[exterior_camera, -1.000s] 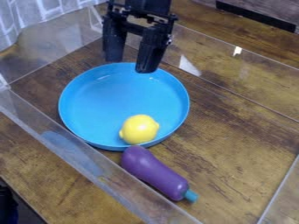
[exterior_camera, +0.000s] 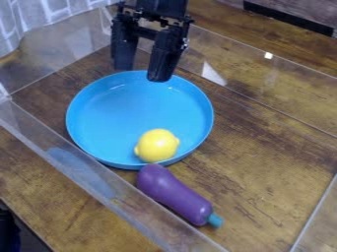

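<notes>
A black gripper hangs over the back rim of a round blue plate, its two dark fingers spread apart at upper middle. A yellow lemon-like object rests on the front part of the plate. In front of the plate, at lower right, a purple eggplant with a teal tip lies on the wooden surface.
Clear plastic walls border the wooden surface on the left and back. The wood to the right of the plate is bare.
The gripper has shifted slightly left and up over the last second. The plate, yellow object and eggplant are unchanged.
</notes>
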